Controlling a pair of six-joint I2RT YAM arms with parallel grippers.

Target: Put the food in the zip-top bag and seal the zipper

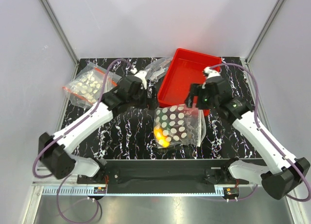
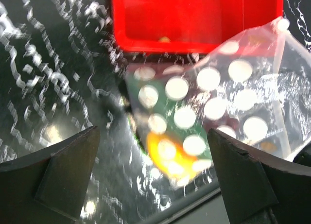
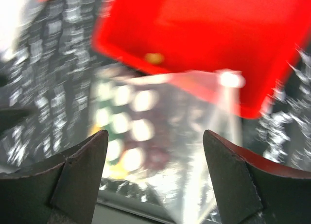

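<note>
The clear zip top bag with pale dots (image 1: 181,122) lies flat on the dark table, its mouth side toward the right. Yellow-orange food (image 1: 162,136) shows inside at its lower left; green and dark red patches show through the film in the left wrist view. The white-capped end of the zipper (image 3: 229,79) is at the bag's upper right, beside the red bin. My left gripper is open above and left of the bag, nothing between its fingers. My right gripper hangs open over the bag's mouth side, also empty. Whether the zipper is sealed cannot be made out.
A red bin (image 1: 186,78) stands just behind the bag, with a small yellowish piece (image 3: 154,58) in it. Another dotted bag with orange strips (image 1: 90,85) lies at the back left, and clear plastic (image 1: 158,68) at the back. Front left and front right table areas are bare.
</note>
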